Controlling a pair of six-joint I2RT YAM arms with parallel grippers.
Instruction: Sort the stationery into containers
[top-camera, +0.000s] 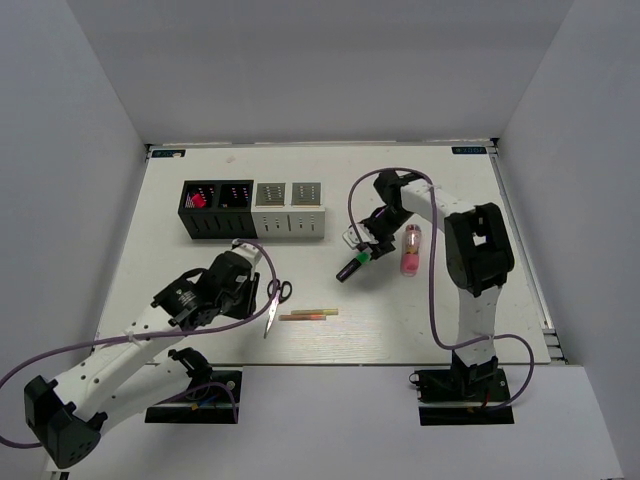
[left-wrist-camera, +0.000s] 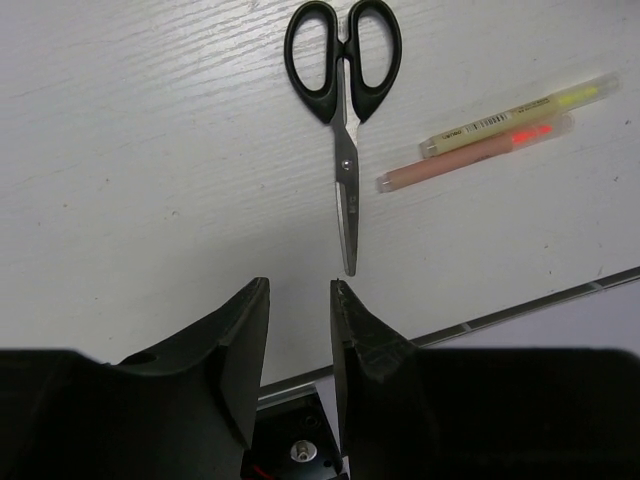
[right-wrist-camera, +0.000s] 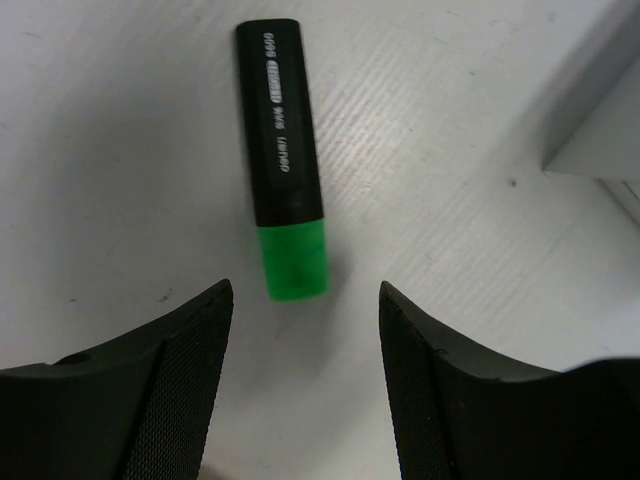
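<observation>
A black marker with a green end (right-wrist-camera: 282, 160) lies on the table. My right gripper is open above it, with the green end between and just ahead of the fingertips, apart from both. Black-handled scissors (left-wrist-camera: 346, 165) lie flat, their tip pointing toward my left gripper, which is part open and empty. Beside the blades lie an orange highlighter (left-wrist-camera: 450, 164) and a yellow highlighter (left-wrist-camera: 490, 124), side by side. At the back, a black container (top-camera: 220, 226) stands against a white container (top-camera: 288, 226); a red object (top-camera: 198, 200) sits in the black one's left compartment.
A pink-ended clear object (top-camera: 410, 255) shows beside the right forearm; whether it rests on the table cannot be told. Bare table (top-camera: 370, 330) lies in front of the marker. A pale box corner (right-wrist-camera: 600, 140) shows at the right wrist view's edge.
</observation>
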